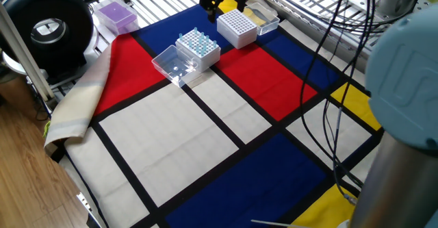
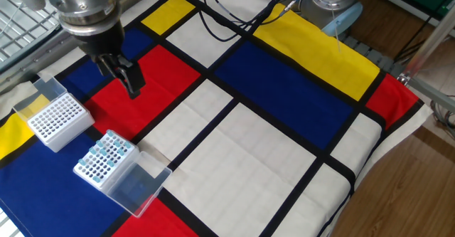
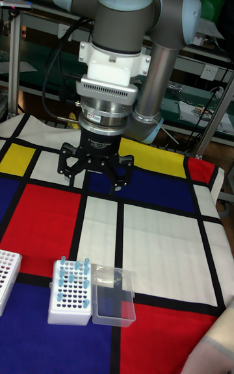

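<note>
My gripper (image 3: 95, 186) hangs above the cloth, its two black fingers spread apart with nothing visible between them. In exterior view 2 it shows from the side (image 2: 133, 87), above the red square. A white tip rack (image 3: 70, 300) holds several light-blue tips standing in its holes, and its clear lid (image 3: 114, 304) is folded open beside it. A second white rack (image 2: 61, 123) shows no tips in its holes; its clear lid (image 2: 48, 95) also stands open. The gripper is apart from both racks.
A colour-block cloth (image 1: 178, 142) covers the table, with its middle and front clear. At the back left sits a purple-topped box (image 1: 117, 16). Black cables (image 1: 335, 118) hang at the right; the cloth's left corner (image 1: 79, 111) is folded over.
</note>
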